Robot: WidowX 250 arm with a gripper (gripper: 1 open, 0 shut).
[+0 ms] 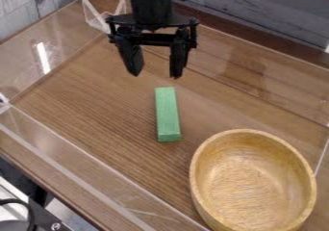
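My black gripper [154, 60] is at the upper middle of the camera view, open, its two fingers apart with nothing seen between them. A green rectangular block [167, 115] lies on the wooden surface below it, apart from the fingers.
A large empty yellow-tan bowl [252, 214] sits at the lower right. Transparent edging runs along the left side of the wooden surface [84, 110], and a grey wall [257, 23] stands at the back. The surface left of the block is clear.
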